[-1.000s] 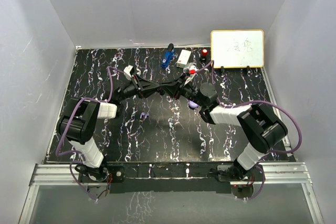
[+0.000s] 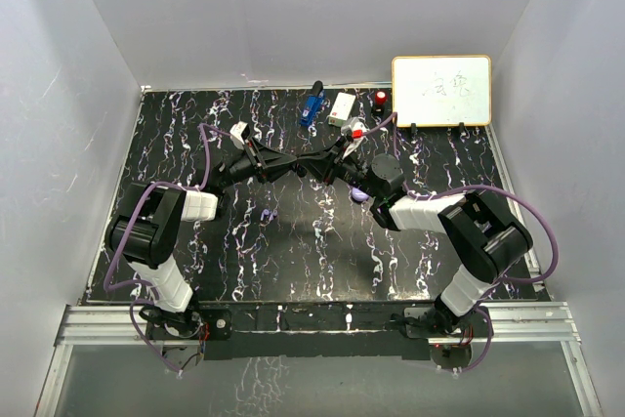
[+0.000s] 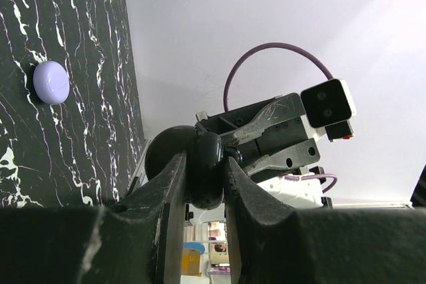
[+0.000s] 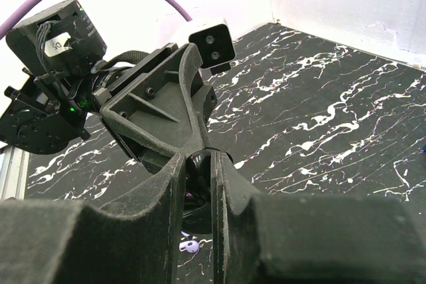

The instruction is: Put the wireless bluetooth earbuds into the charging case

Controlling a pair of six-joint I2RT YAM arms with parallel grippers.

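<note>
A glossy black charging case is held in the air between the two grippers, which meet nearly tip to tip over the middle of the table. My left gripper is shut on one side of it, and my right gripper is shut on the other. Rounded black parts show between and behind the fingers; how far the lid stands open cannot be told. Small purple earbuds lie on the table below and left, one earbud also visible past the right fingers. A purple rounded case rests on the table.
Along the back stand a blue object, a white box, a dark bottle with a red cap and a whiteboard. The front half of the dark marbled table is clear.
</note>
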